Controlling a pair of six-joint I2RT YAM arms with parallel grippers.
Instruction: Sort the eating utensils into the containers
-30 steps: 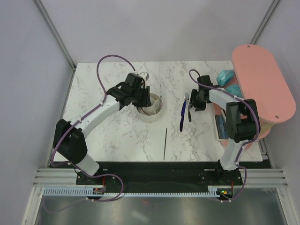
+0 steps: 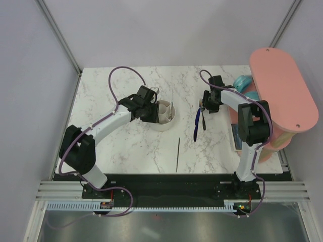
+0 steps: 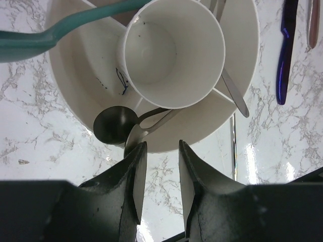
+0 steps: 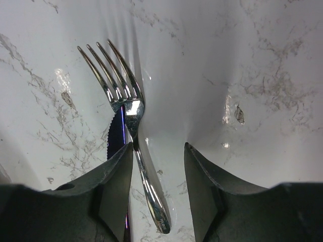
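Note:
The white round container (image 3: 242,60) with compartments has a white cup (image 3: 174,50) at its middle. Two spoons, one with a dark bowl (image 3: 113,125), and a thin metal handle (image 3: 234,93) rest in its compartments. My left gripper is over the container's near rim, partly open with nothing between its fingers; a spoon's bowl (image 3: 134,137) shows close beside its left finger. In the right wrist view a silver fork (image 4: 133,113) lies against a dark blue knife (image 4: 116,136) on the table. Above the fork's handle my right gripper is open, fingers to either side.
A teal utensil (image 3: 75,22) reaches over the container's far side. One thin stick-like utensil (image 2: 177,154) lies on the front table. At right stands a pink-topped shelf (image 2: 285,91) with teal items (image 2: 242,82) inside. Bare table surrounds the container's left and front.
The left gripper has come lower over the container. My right gripper has moved a little left and farther back, over the fork. The knife and the stick-like utensil lie where they were.

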